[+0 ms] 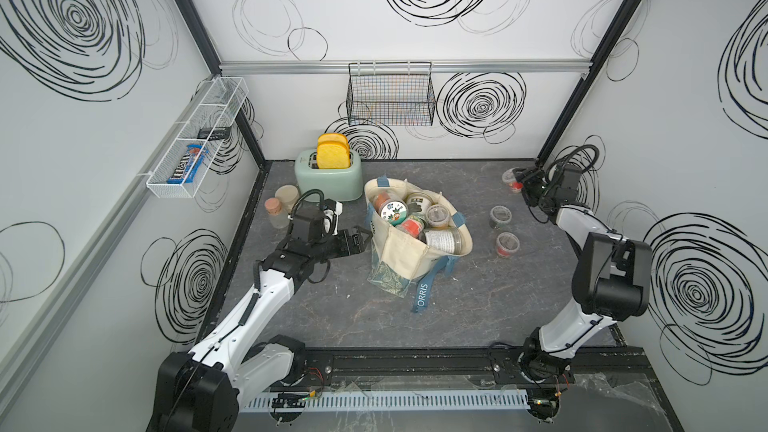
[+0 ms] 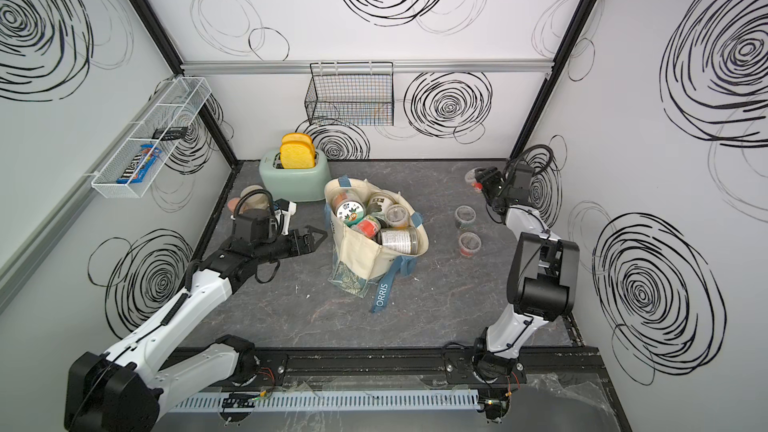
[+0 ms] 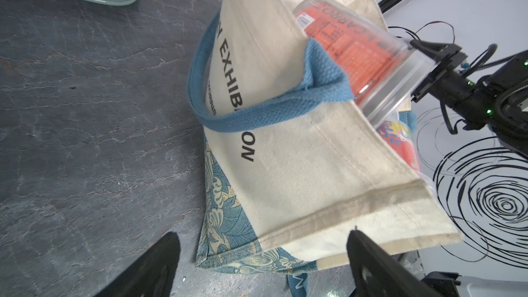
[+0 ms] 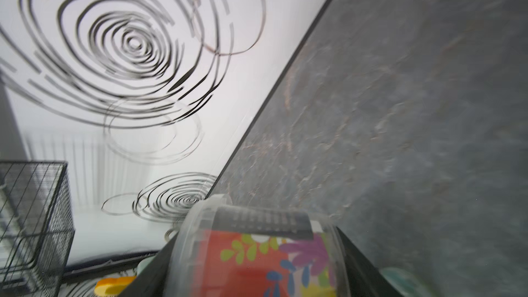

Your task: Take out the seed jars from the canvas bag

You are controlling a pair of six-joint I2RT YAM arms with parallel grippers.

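A cream canvas bag (image 1: 404,256) with blue straps stands at mid-table, packed with jars and cans, among them a red-labelled jar (image 3: 352,49) at its top. My left gripper is open at the bag's left side, nothing between its fingers. At the back right, my right gripper (image 2: 485,178) is shut on a clear jar with a colourful floral label (image 4: 258,258). Two clear jars, a grey-lidded one (image 1: 500,216) and a red one (image 1: 506,245), stand on the table right of the bag.
A green toaster (image 1: 326,184) with yellow slices is behind left of the bag, beside small containers (image 1: 276,212). A wire basket (image 1: 390,100) hangs on the back wall, a white rack (image 1: 176,180) on the left. Front and right table areas have bare space.
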